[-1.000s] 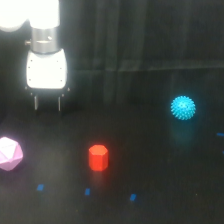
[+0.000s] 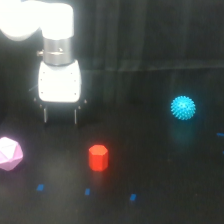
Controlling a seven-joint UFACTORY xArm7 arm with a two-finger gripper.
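Note:
A white arm reaches in at the upper left, its gripper [image 2: 60, 116] pointing down. Its two thin fingers stand well apart, so it is open, and nothing shows between them. Lower and to the right of it, a red faceted block [image 2: 98, 158] rests on the black surface. A pink many-sided ball [image 2: 10, 153] lies at the left edge, partly cut off by the frame. Far to the right sits a spiky light-blue ball [image 2: 183, 108]. The gripper touches none of these.
Small blue marks dot the dark surface [image 2: 170, 190], several of them near the red block. A dark curtain [image 2: 140, 40] hangs behind. Between the red block and the blue ball the surface is clear.
The gripper has moved right and lower in the picture, nearer the red block. Its fingers look somewhat farther apart. The three objects have stayed where they were.

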